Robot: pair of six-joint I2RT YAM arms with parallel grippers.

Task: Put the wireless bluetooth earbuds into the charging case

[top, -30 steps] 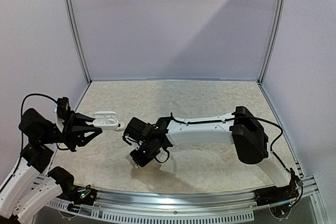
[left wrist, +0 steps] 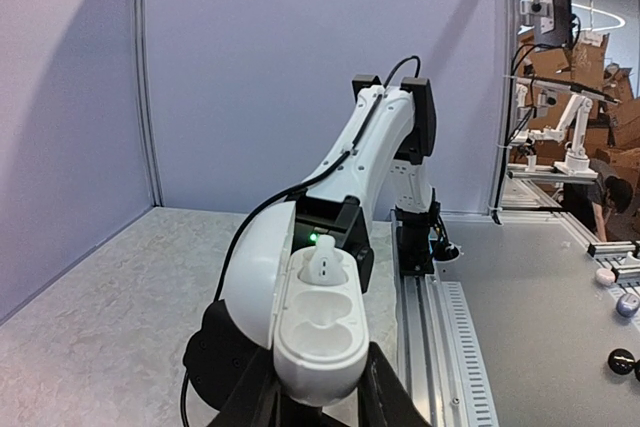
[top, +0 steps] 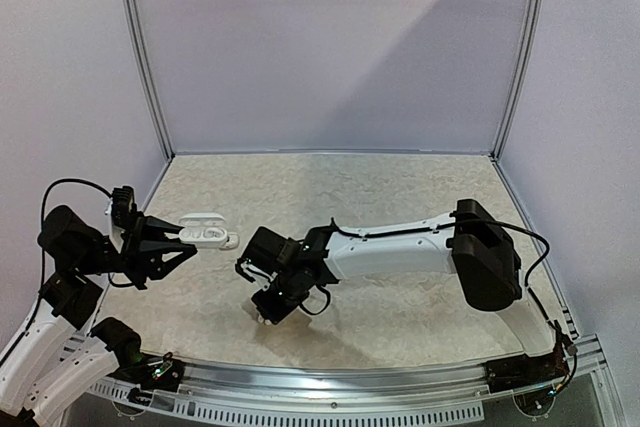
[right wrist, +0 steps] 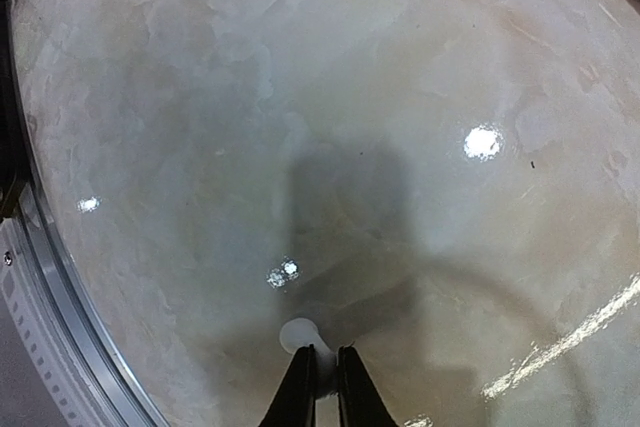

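In the left wrist view the white charging case (left wrist: pixel 322 342) stands with its lid swung up, and my left gripper is shut on its lower end. One earbud (left wrist: pixel 325 262) sits in the case's far compartment; the nearer hollows are empty. From the top, the case (top: pixel 204 237) is held out at the tip of the left gripper (top: pixel 185 245). Low over the table, my right gripper is shut on a second white earbud (right wrist: pixel 300 334). Its rounded end sticks out to the left of the fingertips, while the rest is partly hidden between the fingers.
The marbled table (top: pixel 400 187) is bare apart from the arms. A metal rail (top: pixel 330 379) runs along its front edge. My right arm (top: pixel 390 252) stretches leftward across the middle.
The right arm has shifted slightly to the right. Left gripper and case stay put.
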